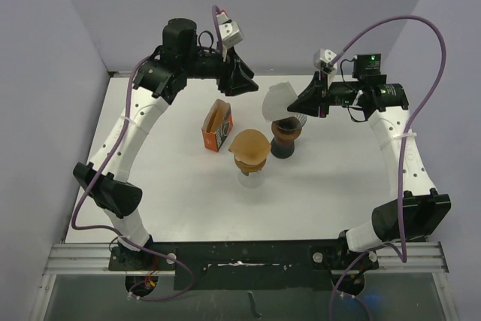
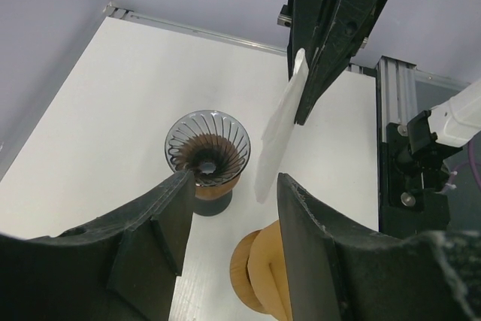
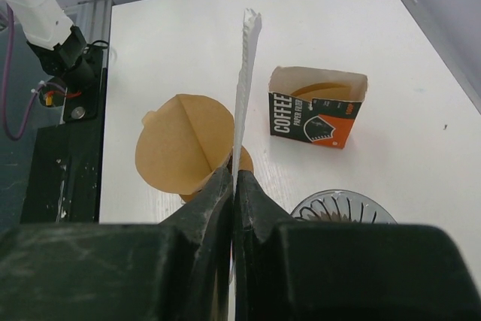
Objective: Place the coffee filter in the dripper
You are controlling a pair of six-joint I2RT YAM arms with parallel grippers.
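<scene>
A white paper filter (image 1: 279,101) hangs above the table, its edge pinched by my right gripper, which is shut on it. In the left wrist view the filter (image 2: 279,137) appears nearly edge-on, beside an empty ribbed clear dripper (image 2: 188,129) with a copper-coloured lower part. Seen from the top, it partly covers that dripper (image 1: 285,129). My left gripper is open, with nothing held; it stands left of the filter, clear of it. A brown filter (image 1: 249,145) sits in a second dripper nearer the front.
An orange and black coffee filter box (image 3: 316,107), open at the top, stands at the left back with brown filters inside. The table's front (image 1: 195,208) and right side are free. Both arms reach over the back half of the table.
</scene>
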